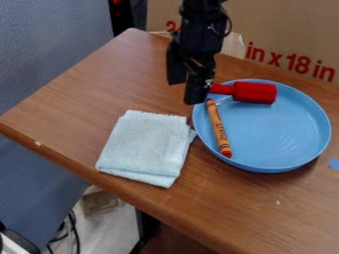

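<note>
My gripper (187,81) is above the table at the upper left rim of the blue plate (281,133), beside a red cylinder (252,92); its fingers are seen nearly side-on, so their opening is unclear. An orange crayon (217,129) lies lengthwise on the plate's left side. A folded pale blue towel (143,148) lies on the table left of the plate.
The wooden table (89,83) is clear at the left and back. A cardboard sheet (290,44) stands behind it. Cables lie on the floor below the front-left edge.
</note>
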